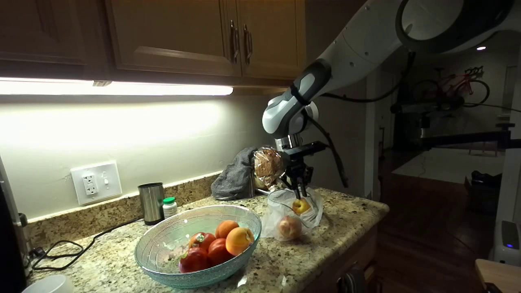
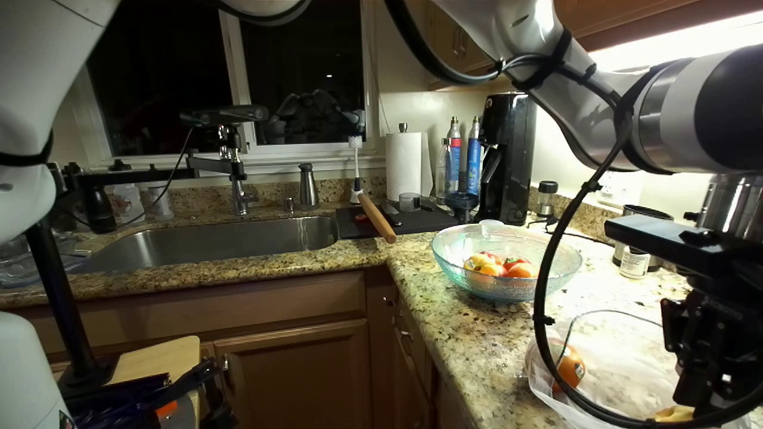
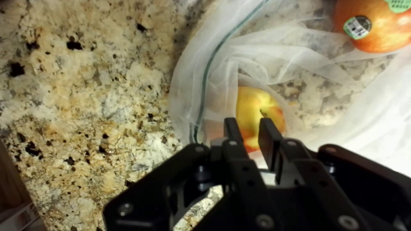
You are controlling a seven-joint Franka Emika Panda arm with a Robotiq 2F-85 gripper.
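My gripper points down over a yellow-red apple (image 3: 252, 104) in a white mesh bag (image 3: 185, 84). Its fingers (image 3: 232, 130) stand part open with a narrow gap, and the apple, wider than that gap, shows between and past the tips. Whether the tips touch the apple or the mesh, I cannot tell. A second, orange-red apple (image 3: 379, 29) with stickers lies in the bag, clear of the fingers. In exterior view 1 the gripper (image 1: 300, 195) is at the bag's mouth. Exterior view 2 cuts off most of the yellow apple.
A glass bowl (image 1: 156, 244) of several fruits stands left of the bag. Behind are a wrapped loaf (image 1: 267, 166), a grey cloth (image 1: 235, 175), a steel cup (image 1: 152, 202) and a green-capped bottle (image 1: 169, 207). Bare counter (image 1: 349, 207) lies right of the bag, up to its edge.
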